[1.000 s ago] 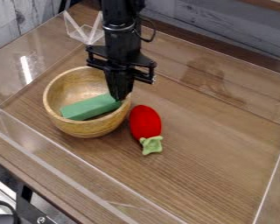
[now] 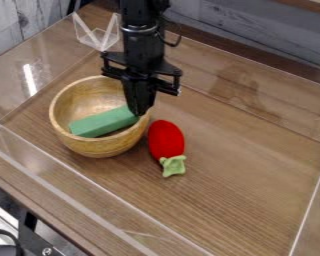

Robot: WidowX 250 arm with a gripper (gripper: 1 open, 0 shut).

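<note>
My black gripper (image 2: 133,100) hangs from the top centre, its fingertips over the right part of a wooden bowl (image 2: 72,98). It looks shut, with nothing visible between its fingers. A green oblong object (image 2: 101,123) lies inside the bowl, just below and left of the fingertips. A red strawberry-like object (image 2: 167,139) with pale green leaves lies on the wooden table to the right of the bowl.
The table (image 2: 250,180) is clear on the right and in the front. A raised wooden edge (image 2: 270,30) runs along the back right. A white wall shows at the top left, and dark cables lie at the bottom left.
The gripper has shifted very slightly over the bowl. The bowl and both objects look unmoved.
</note>
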